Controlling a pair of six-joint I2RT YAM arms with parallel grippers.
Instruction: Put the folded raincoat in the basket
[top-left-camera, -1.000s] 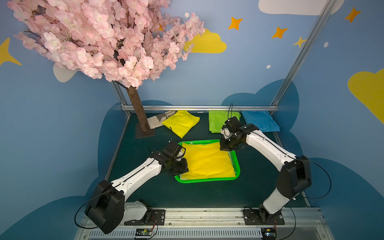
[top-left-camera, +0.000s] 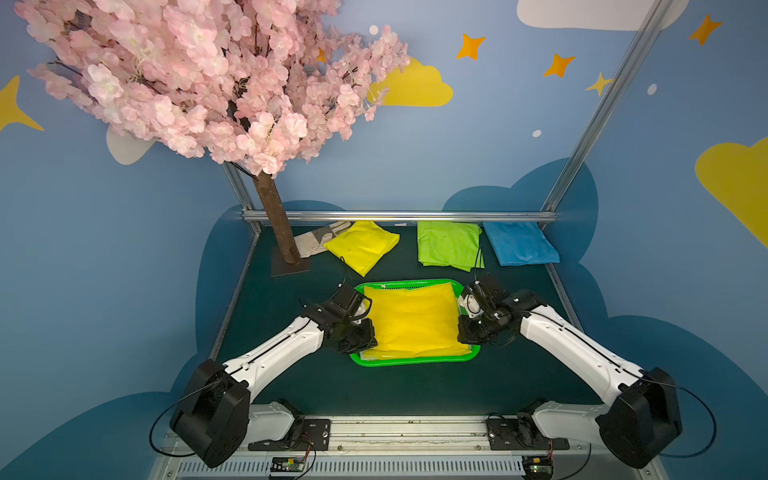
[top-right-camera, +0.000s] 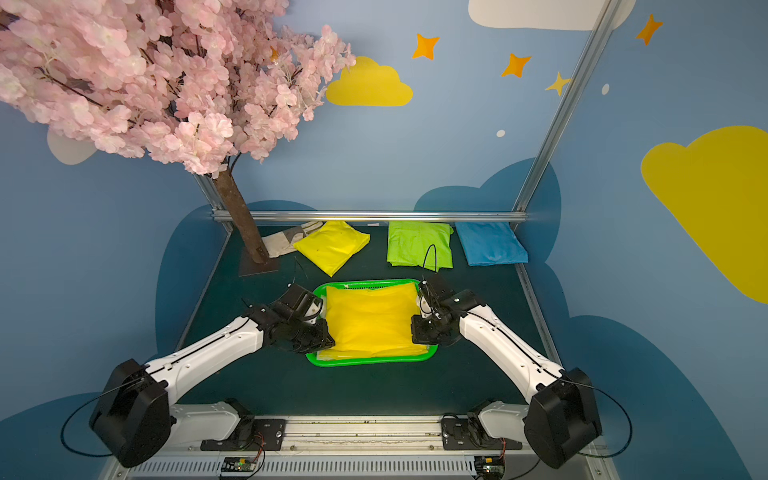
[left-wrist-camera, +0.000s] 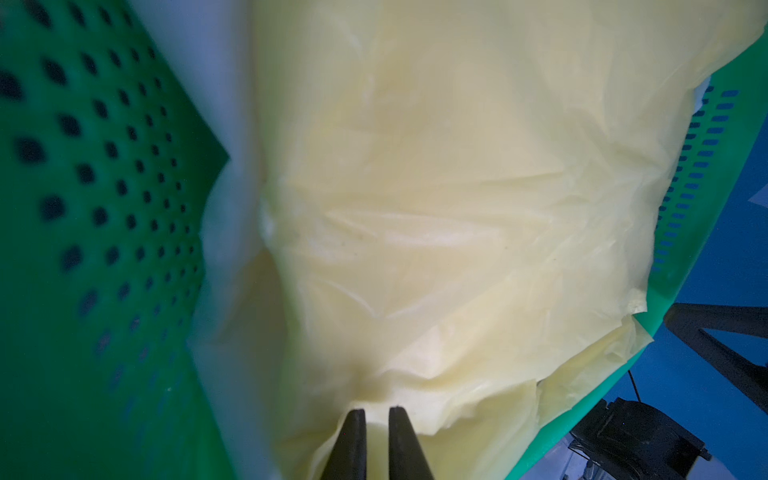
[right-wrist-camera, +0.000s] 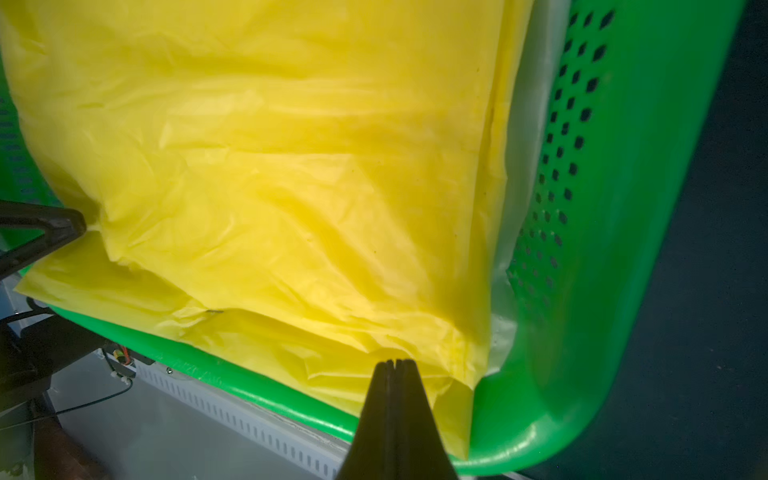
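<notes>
A folded yellow raincoat (top-left-camera: 417, 320) lies flat inside the green basket (top-left-camera: 416, 362), with a pale layer showing beneath its side edges. My left gripper (top-left-camera: 371, 342) is over the coat's left near part; in the left wrist view its fingers (left-wrist-camera: 356, 440) stand slightly apart, with yellow sheet visible through the narrow gap. Over the near right corner hovers or rests my right gripper; contact cannot be judged. Its fingers are together, with nothing visible between them. Along the near side, the coat's edge (right-wrist-camera: 240, 332) lies close against the basket rim.
At the back of the dark table are another yellow package (top-left-camera: 361, 246), a green one (top-left-camera: 449, 244), a blue one (top-left-camera: 521, 243) and a greyish item (top-left-camera: 312, 240). The blossom tree's trunk (top-left-camera: 277, 216) stands back left. Bare table lies in front of the basket.
My right gripper has moved from the basket's far right toward its near right corner, staying shut. The left gripper has barely moved.
</notes>
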